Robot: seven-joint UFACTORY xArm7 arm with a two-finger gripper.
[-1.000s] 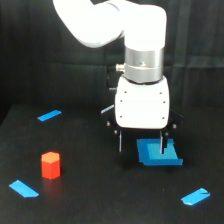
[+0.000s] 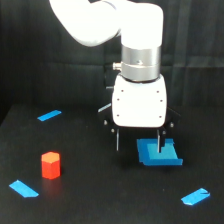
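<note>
An orange-red hexagonal block (image 2: 51, 165) sits on the dark table at the left. My gripper (image 2: 138, 141) hangs pointing down, right of the middle, with its thin dark fingers spread wide apart. Nothing shows between them. Behind and beside the right finger lies a blue square object (image 2: 165, 160), perhaps a shallow tray, partly hidden by the gripper. A wide gap separates the block from the gripper, which is off to its right.
Blue strips mark the dark surface at the back left (image 2: 50, 115), front left (image 2: 24, 188) and front right (image 2: 196, 197). Between the block and the gripper the surface is clear. A dark curtain hangs behind.
My gripper has shifted slightly to the left. The block and the blue square object have not moved.
</note>
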